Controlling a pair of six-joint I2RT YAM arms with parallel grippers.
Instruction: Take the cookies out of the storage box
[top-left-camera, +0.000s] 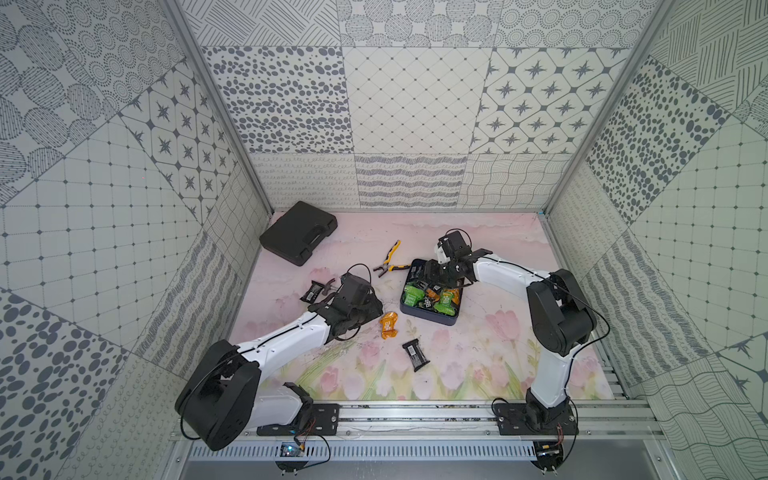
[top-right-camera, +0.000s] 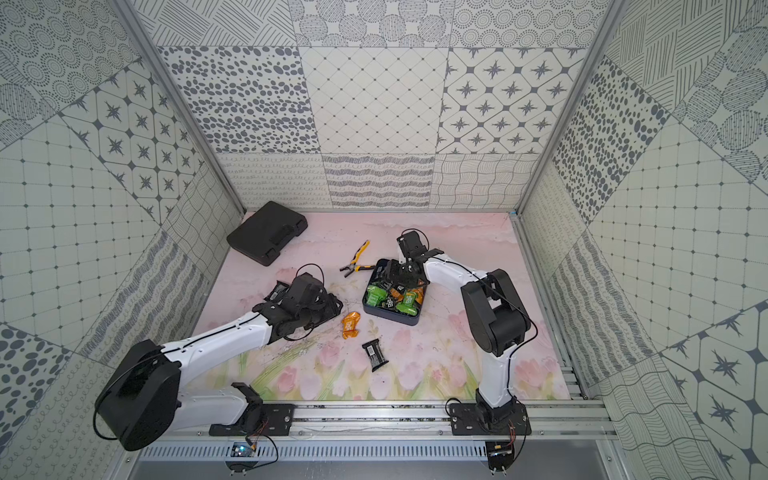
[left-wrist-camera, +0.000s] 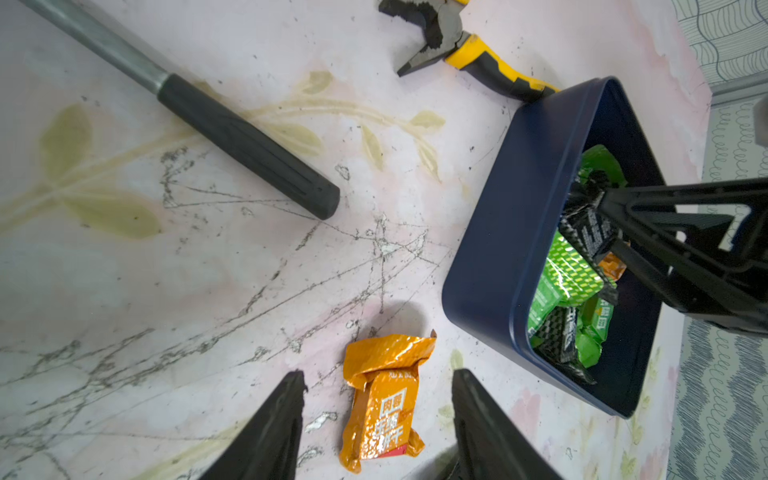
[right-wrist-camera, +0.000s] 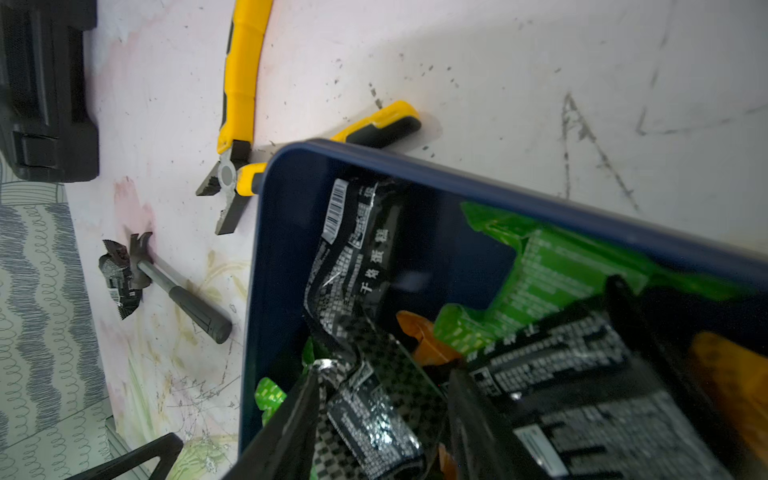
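The dark blue storage box holds green, black and orange snack packets. My right gripper is down inside it, its fingers either side of a black checkered packet; whether they grip it is unclear. My left gripper hangs open left of the box, above an orange packet on the table, with nothing visibly held. A black packet lies on the table in front of the box.
Pliers lie behind the box, left of it. A closed black case sits back left. A hammer and another black packet lie left. The table right of the box is mostly clear.
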